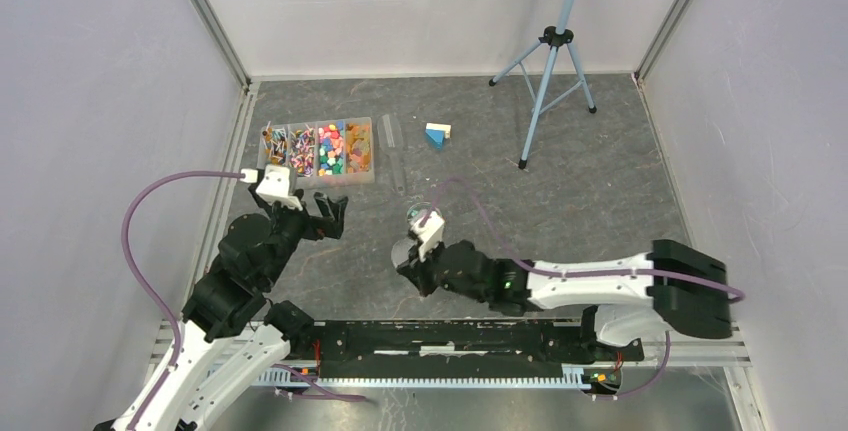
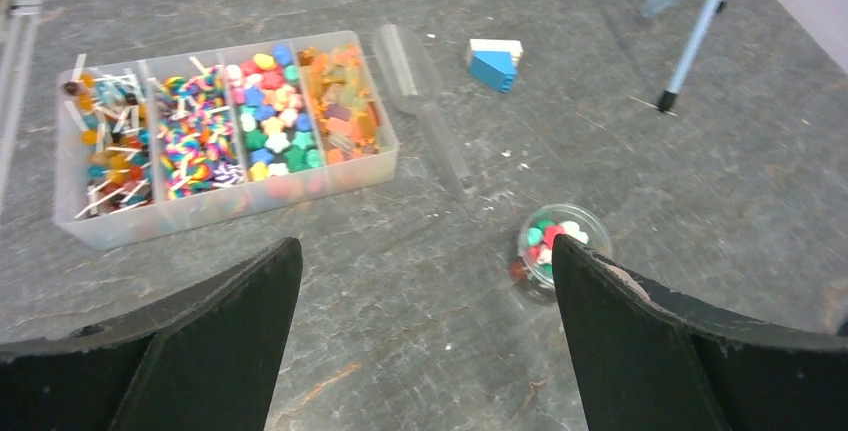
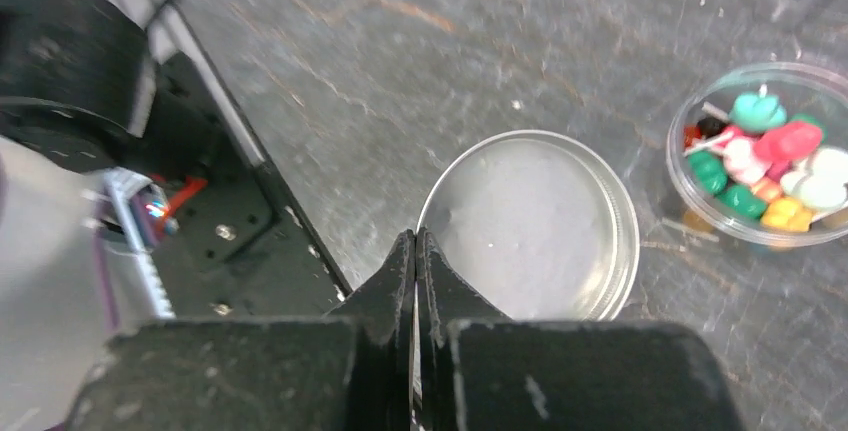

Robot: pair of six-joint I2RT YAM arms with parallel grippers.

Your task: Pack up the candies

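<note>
The clear divided box [image 2: 230,199] holds lollipops [image 2: 115,146], twisted candies [image 2: 195,136], coloured star candies [image 2: 275,116] and gummies [image 2: 340,101]. A round clear jar [image 3: 690,196] with mixed candies inside stands uncovered on the floor, its mouth upward. Close by is a silver-grey round lid [image 3: 540,216]. My right gripper is shut, its fingertips overlapping the lid's near edge; whether the rim is pinched cannot be told. My left gripper hangs open and empty in front of the box, left of the jar.
A clear scoop [image 2: 420,91] lies between the box and the blue-and-white block [image 2: 494,63]. A pale blue tripod [image 1: 548,71] stands at the back right. Open grey floor stretches right of the jar.
</note>
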